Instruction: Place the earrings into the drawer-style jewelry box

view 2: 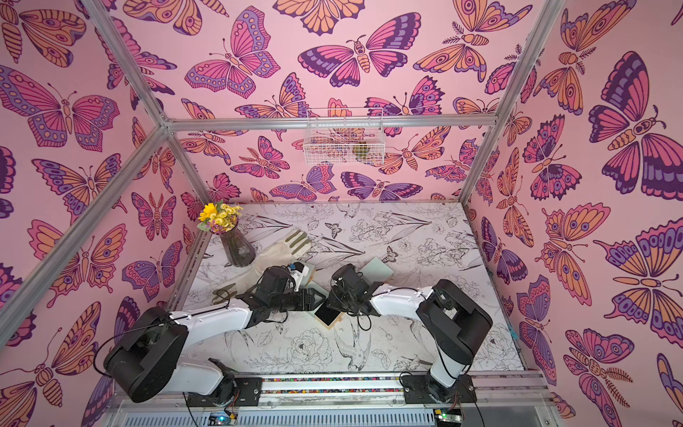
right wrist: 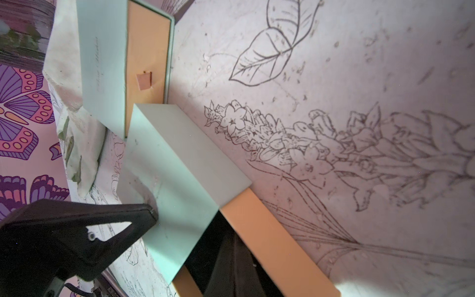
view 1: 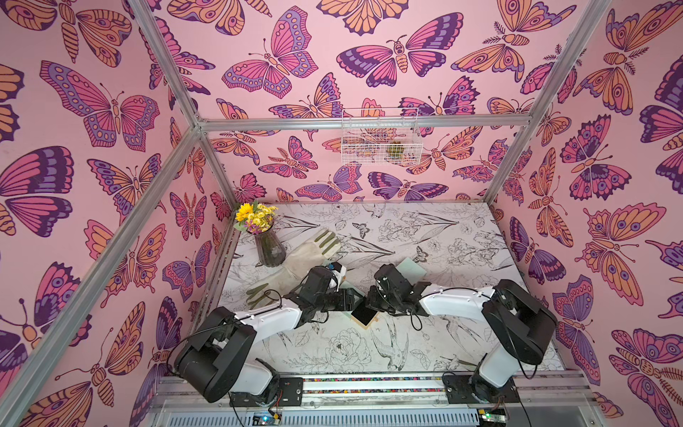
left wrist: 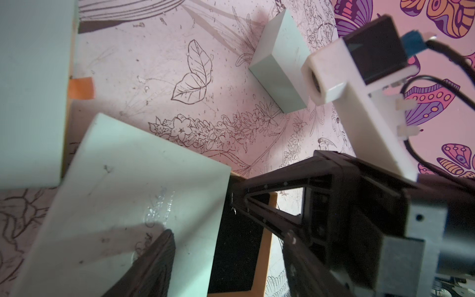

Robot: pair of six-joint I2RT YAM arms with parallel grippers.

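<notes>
The mint drawer box (left wrist: 133, 208) lies between my arms, its orange-edged drawer (right wrist: 287, 242) pulled out and showing a black lining (left wrist: 237, 247). My right gripper is shut, with its tips low over the black lining inside the drawer. No object shows clearly between them. Above the box and drawer, my left gripper has its fingers apart and nothing visible between them. A tiny glint by the right fingertips is too small to identify, and I cannot make out the earrings.
A second mint box (right wrist: 101, 64) with an orange front and small tab is close by. Another mint box (view 1: 411, 269) sits behind my right arm. A glove (view 1: 306, 259) and flower vase (view 1: 270, 247) occupy the left; the front table is clear.
</notes>
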